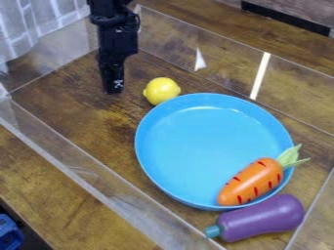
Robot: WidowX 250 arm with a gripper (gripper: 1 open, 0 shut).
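Note:
My black gripper (115,80) hangs over the back left of the wooden surface, left of a yellow lemon (162,90) and apart from it; whether its fingers are open or shut is too small and dark to tell. A blue plate (189,146) fills the middle right, with an orange carrot (252,181) on its lower right part. A purple eggplant (261,218) lies at the front right, just outside the plate.
Clear plastic walls edge the wooden area at the left and front. Bare wood (78,127) lies free left of the plate. A blue object (7,232) shows at the lower left corner.

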